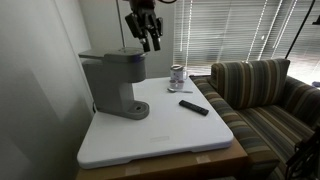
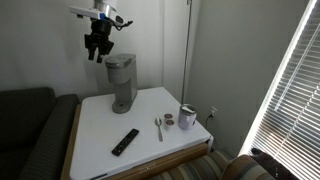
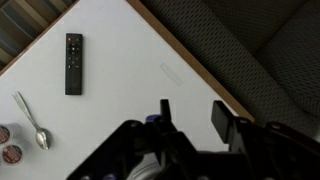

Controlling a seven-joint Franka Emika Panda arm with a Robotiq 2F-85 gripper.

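My gripper (image 1: 151, 45) hangs in the air above the grey coffee maker (image 1: 115, 82), near its top right side. In the wrist view the fingers of the gripper stand apart, and nothing shows between them except the white tabletop. Part of the coffee maker's top is hidden behind the dark fingers there. A black remote (image 3: 74, 64) lies flat on the table. To its side are a metal spoon (image 3: 41, 134) and two small pods (image 3: 11, 154). A white patterned mug (image 2: 187, 117) stands upright at the table's edge.
The white table (image 1: 160, 140) has clear room in front of the coffee maker. A striped couch (image 1: 253, 84) borders one side and a dark sofa (image 2: 35, 125) another. Behind the coffee maker stands a wall.
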